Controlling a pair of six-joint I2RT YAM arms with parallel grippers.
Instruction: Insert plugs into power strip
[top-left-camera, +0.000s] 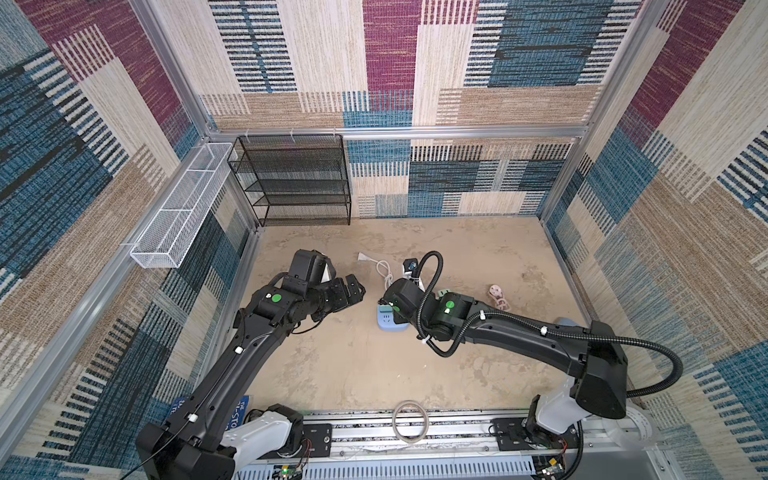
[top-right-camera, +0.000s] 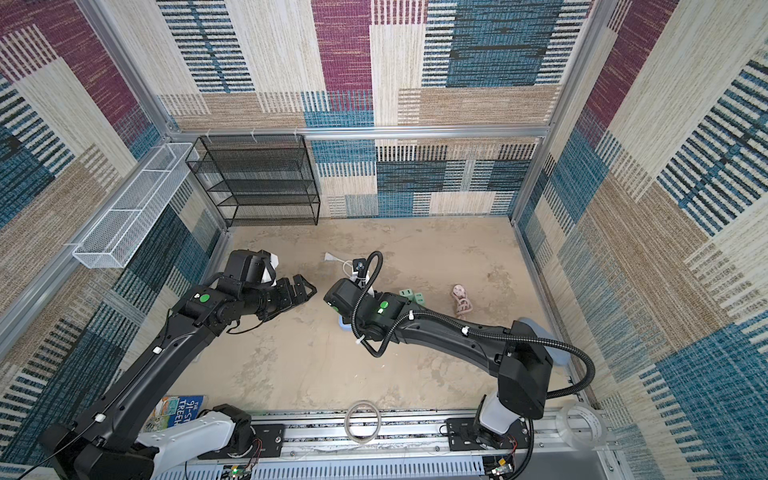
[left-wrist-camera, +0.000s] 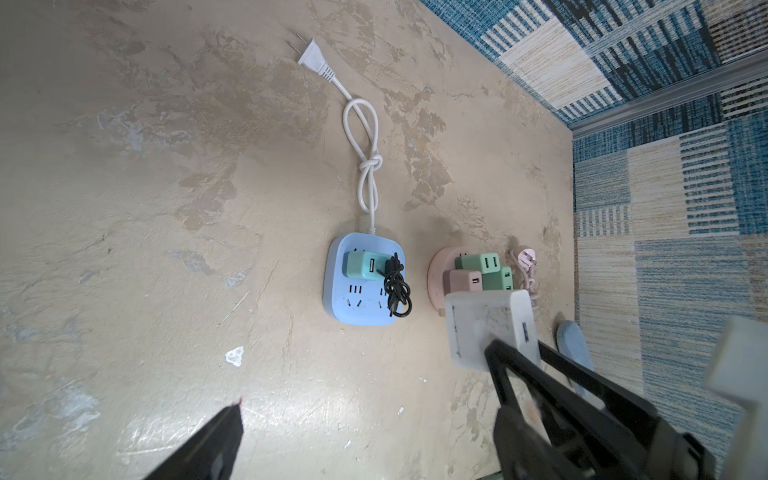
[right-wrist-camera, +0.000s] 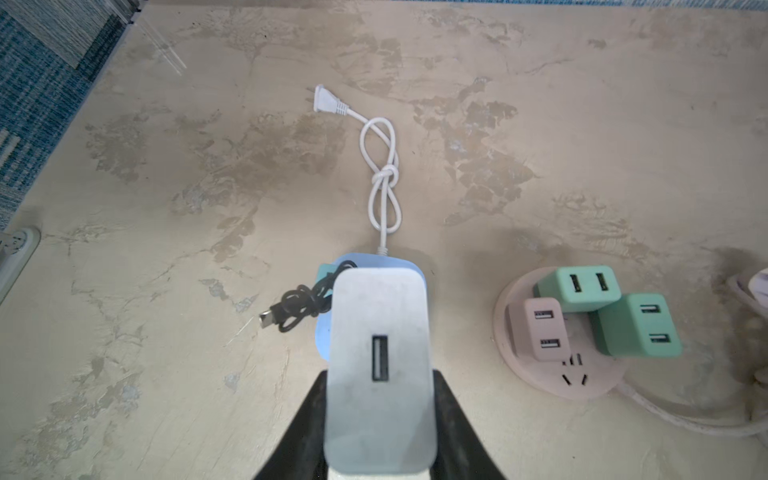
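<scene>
A blue power strip (left-wrist-camera: 345, 296) lies mid-table with a teal plug (left-wrist-camera: 360, 264) and coiled black cable (right-wrist-camera: 300, 308) on it. A white charger (right-wrist-camera: 380, 328) is between the fingers of my right gripper, above the strip in the right wrist view, hiding much of it. My left gripper is open and empty, to the left of the strip in the top views. Right of it, a round pink strip (right-wrist-camera: 576, 376) carries green and pink plugs.
A white knotted cord (left-wrist-camera: 369, 164) runs back from the blue strip. A grey-blue object (left-wrist-camera: 573, 348) lies by the right wall; a black wire rack (top-left-camera: 292, 180) stands at the back left. The front middle of the table is largely clear.
</scene>
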